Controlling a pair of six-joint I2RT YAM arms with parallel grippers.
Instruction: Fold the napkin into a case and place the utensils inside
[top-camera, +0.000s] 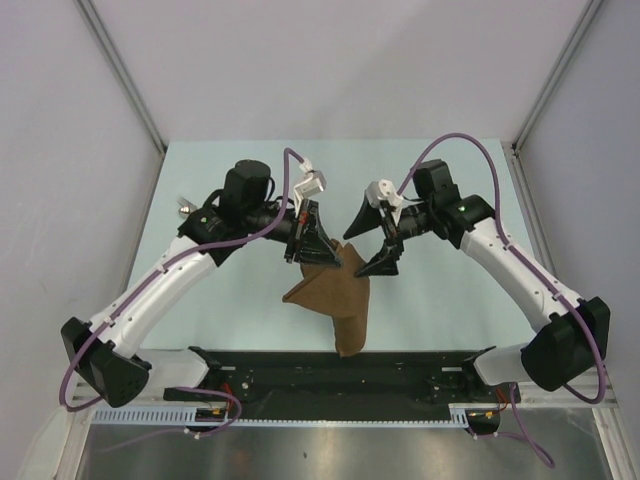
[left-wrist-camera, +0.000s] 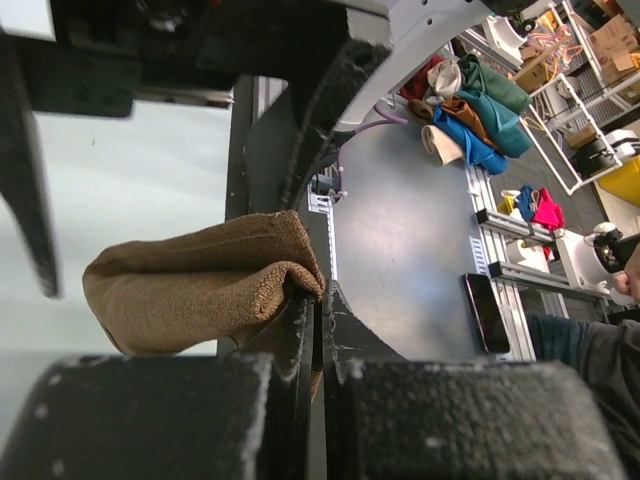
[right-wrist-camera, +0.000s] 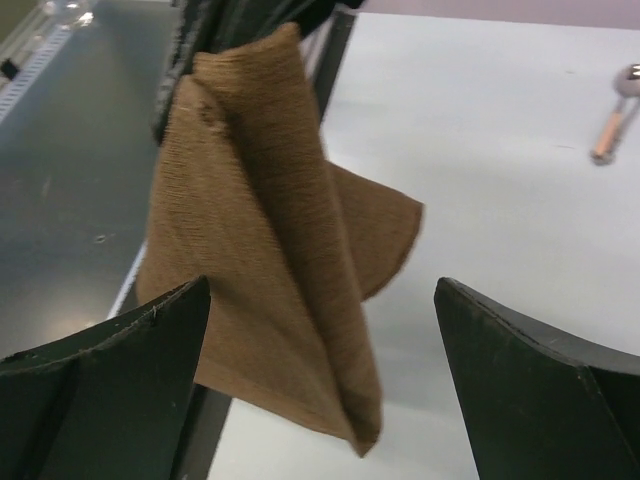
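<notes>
A brown napkin (top-camera: 335, 295) hangs over the front half of the table (top-camera: 450, 300), its top end pinched in my shut left gripper (top-camera: 320, 256). In the left wrist view a folded edge of the napkin (left-wrist-camera: 190, 290) runs into the shut left fingertips (left-wrist-camera: 318, 315). My right gripper (top-camera: 362, 245) stands open just right of the napkin, its fingers spread on either side of the napkin's upper part; in the right wrist view the napkin (right-wrist-camera: 250, 250) fills the space ahead of the open fingers.
A metal utensil with a wooden-coloured handle (right-wrist-camera: 608, 135) lies at the table's far left, partly hidden by the left arm in the top view. The back and right of the table are clear. The front edge lies just below the napkin.
</notes>
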